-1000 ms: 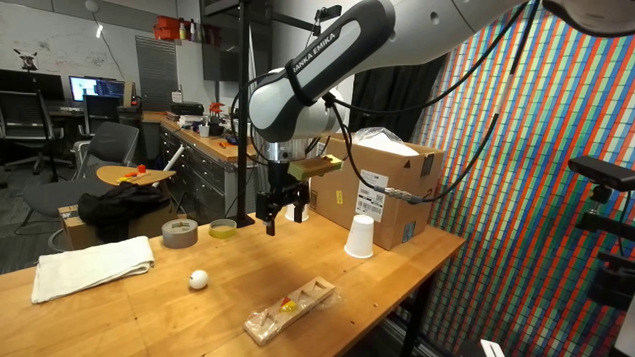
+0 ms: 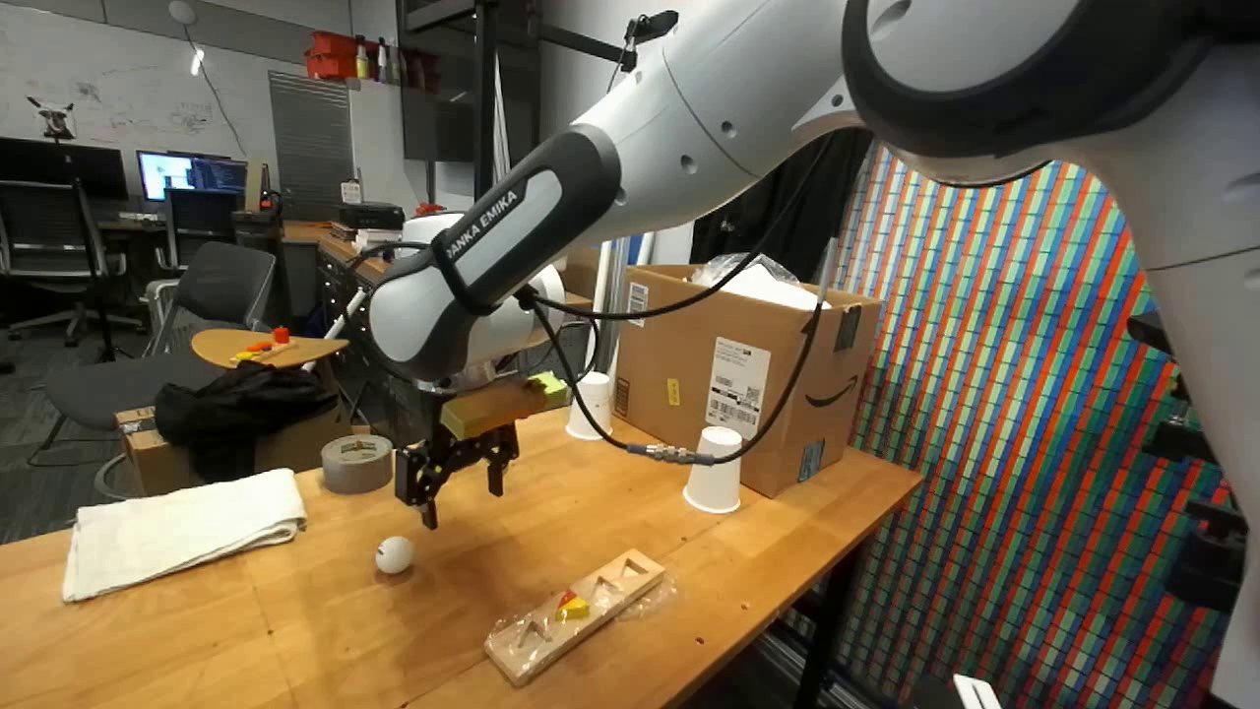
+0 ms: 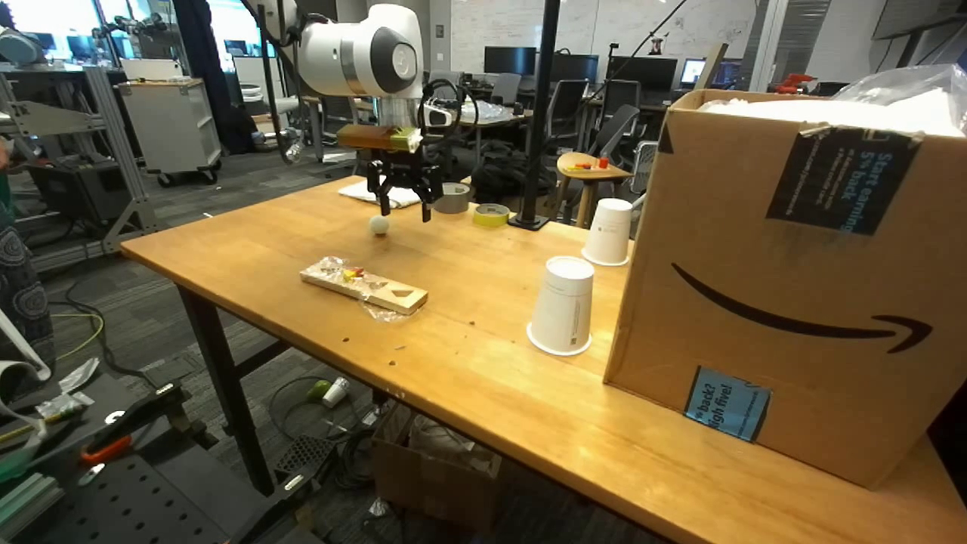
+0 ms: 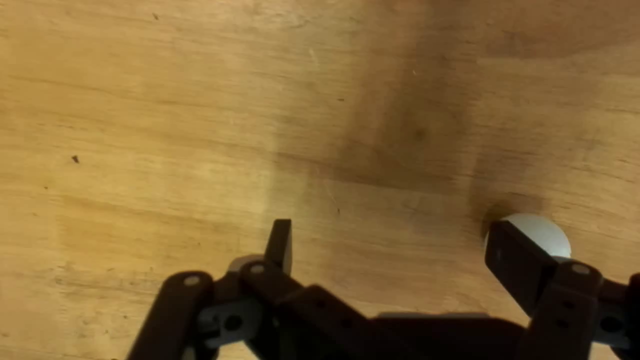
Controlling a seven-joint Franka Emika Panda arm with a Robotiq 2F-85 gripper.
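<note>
A white ball (image 2: 395, 554) rests on the wooden table, close by my gripper (image 2: 463, 506). The gripper stands open above the tabletop, its two black fingers wide apart and only bare wood seen between them. In the wrist view the ball (image 4: 543, 234) shows at the right, partly hidden behind the right-hand finger and outside the gap. Exterior view 2 has the ball (image 3: 378, 225) just below and beside the left finger of the gripper (image 3: 405, 214). Whether finger and ball touch cannot be told; the gripper appears higher.
A wooden puzzle board (image 2: 575, 616) in plastic wrap lies toward the front. Grey tape (image 2: 356, 465), yellow tape (image 3: 490, 214) and a folded white cloth (image 2: 183, 534) lie around the ball. Two upturned white cups (image 3: 561, 307) (image 3: 608, 233) stand beside a large cardboard box (image 3: 789, 299).
The arm has moved left and lower in exterior view 1, from near the cups toward the ball. It now blocks the yellow tape there. The ball has stayed in place.
</note>
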